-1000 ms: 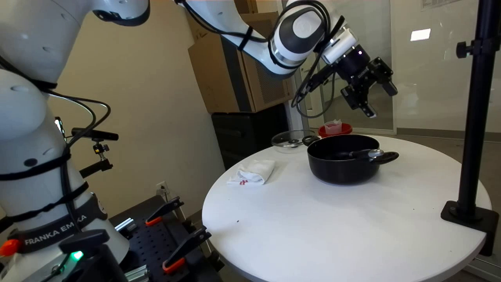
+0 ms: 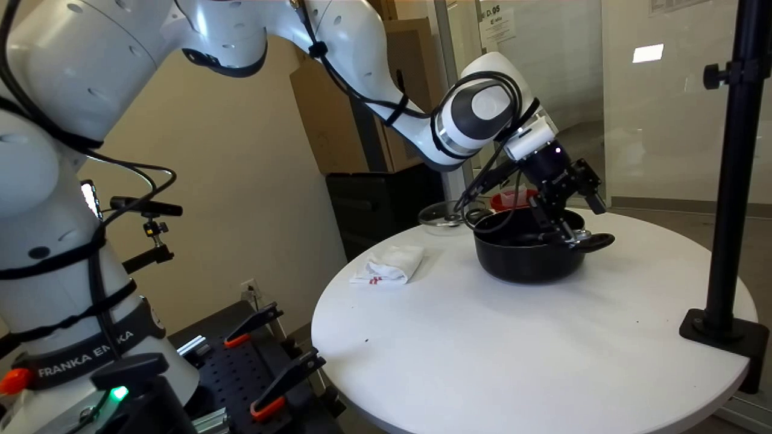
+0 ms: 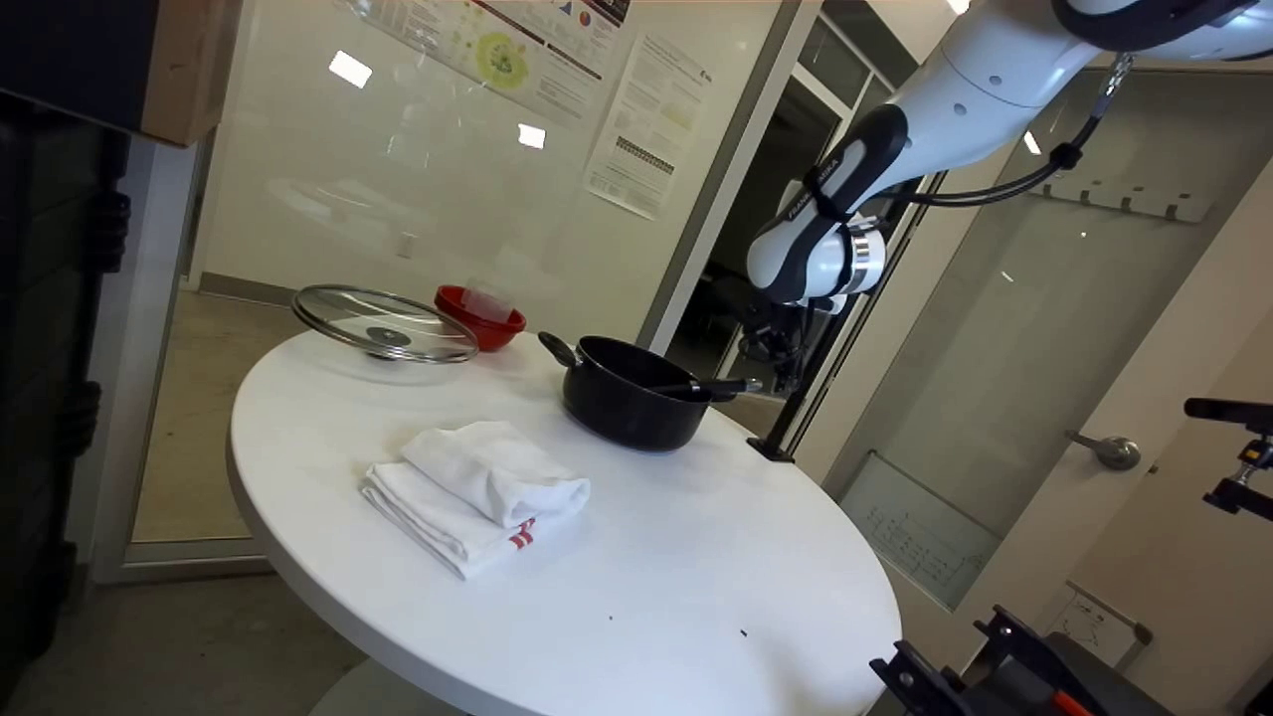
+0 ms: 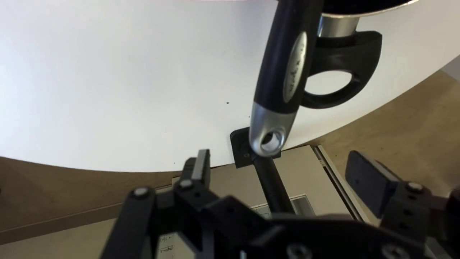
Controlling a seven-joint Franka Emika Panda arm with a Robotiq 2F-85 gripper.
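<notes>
A black pot [image 2: 528,260] stands on the white round table, one side handle [image 4: 366,60] pointing toward the table edge. Out over its rim leans a utensil with a black handle and silver tip [image 4: 274,125]; its far end lies inside the pot, hidden from the wrist view. My gripper is open, its two fingers wide apart and nothing clasped. In the wrist view the utensil's silver tip appears above the gap, between the two fingers' lines. From exterior view 1, the gripper [image 2: 584,220] hangs right over the pot's handle side, close to the utensil's end.
A folded white towel [image 3: 477,495] lies on the table. The glass lid [image 3: 384,324] and a red bowl [image 3: 480,317] are at the back. A black pole [image 2: 724,181] is clamped at the table's edge. The table's front is clear.
My arm has come down from well above the pot to just over its rim near the utensil. The pot, utensil and towel have stayed in place.
</notes>
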